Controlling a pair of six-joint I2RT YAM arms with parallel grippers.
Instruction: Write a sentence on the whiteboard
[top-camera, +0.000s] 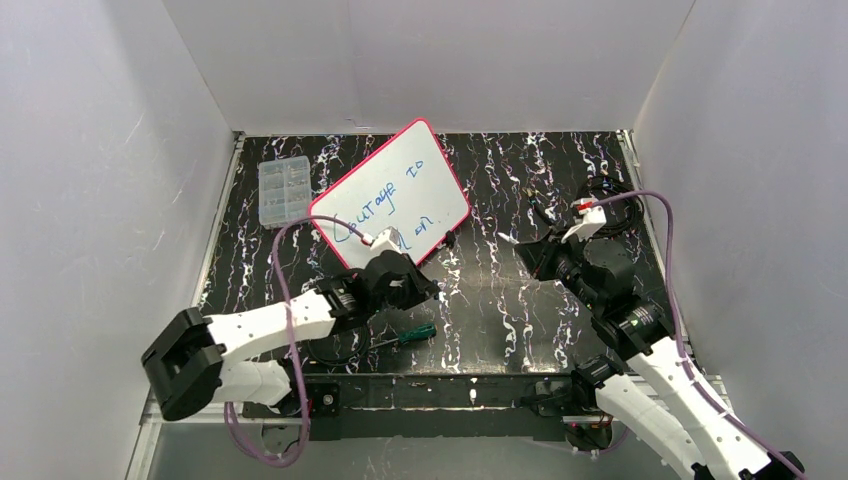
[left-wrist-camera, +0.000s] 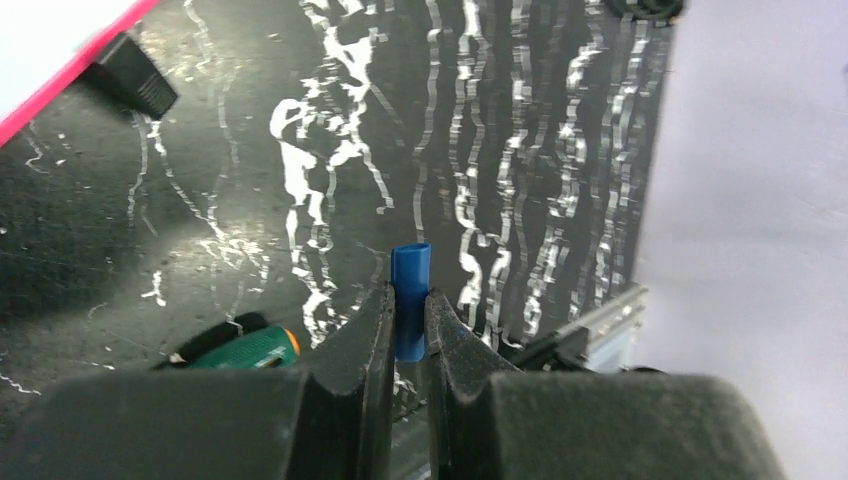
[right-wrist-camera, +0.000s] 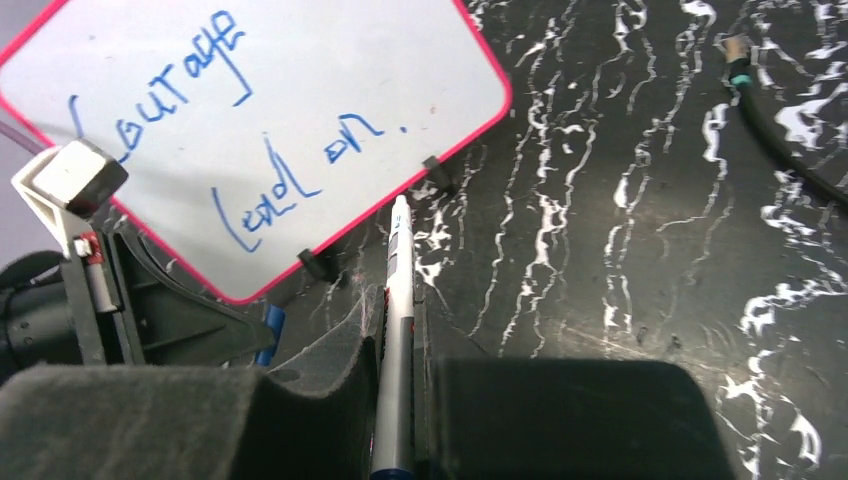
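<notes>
The red-edged whiteboard (top-camera: 400, 165) lies tilted on the dark marbled table, with blue handwriting reading "Courage to" and "lead on." In the right wrist view, a period follows "on". My right gripper (top-camera: 524, 248) is shut on a slim white marker (right-wrist-camera: 400, 265), which points out from its fingers, apart from the board. Off the board's lower right edge, my left gripper (top-camera: 434, 291) is shut on a small blue marker cap (left-wrist-camera: 410, 300). From above, the left arm hides the board's lower corner and part of "lead".
A green-handled screwdriver (top-camera: 415, 333) and a black cable loop lie in front of the left gripper. A clear compartment box (top-camera: 285, 190) stands left of the board, and a coiled black cable (top-camera: 625, 212) behind the right arm. Open table lies between the grippers.
</notes>
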